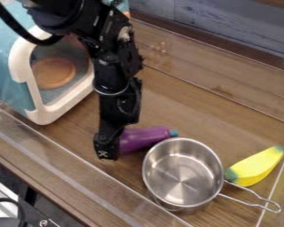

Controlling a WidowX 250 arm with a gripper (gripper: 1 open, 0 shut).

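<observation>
My black gripper (114,142) hangs low in the middle of the camera view, its fingers open and down at the near end of a purple eggplant (145,137). The eggplant lies on the wooden table, partly hidden behind the gripper. Whether the fingers touch it is hard to tell.
A steel pot (180,172) with a wire handle stands right beside the eggplant. A yellow banana (255,166) lies at the right. A light blue open box (22,49) with a white rim and a brown disc inside stands at the back left. The back middle of the table is clear.
</observation>
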